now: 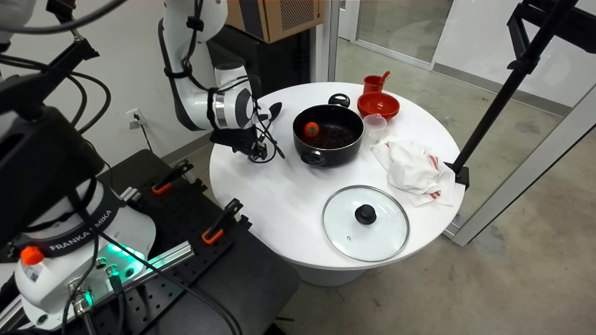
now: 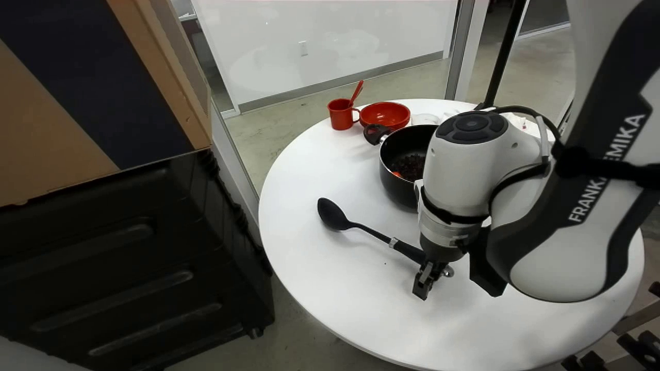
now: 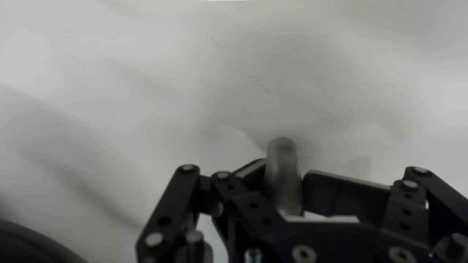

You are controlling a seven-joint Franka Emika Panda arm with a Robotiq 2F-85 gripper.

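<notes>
A black spoon (image 2: pixel 334 214) with a long handle stretches across the left part of the round white table in exterior view 2. My gripper (image 2: pixel 427 281) is shut on the end of its handle, low over the tabletop. Up close in the wrist view, the greyish handle end (image 3: pixel 283 175) sticks up between the dark fingers. Only the spoon's head (image 1: pixel 274 110) shows clearly in exterior view 1, since my arm and cables cover most of the rest. Whether the spoon touches the table, I cannot tell.
Beside the gripper stands a black pot (image 1: pixel 335 155) with a tomato (image 1: pixel 311 129) inside. Behind it are a red bowl (image 1: pixel 378 106), red cup (image 1: pixel 373 84) and clear cup (image 1: pixel 375 127). A cloth (image 1: pixel 416 170) and glass lid (image 1: pixel 346 234) lie further right. The table's near left is clear.
</notes>
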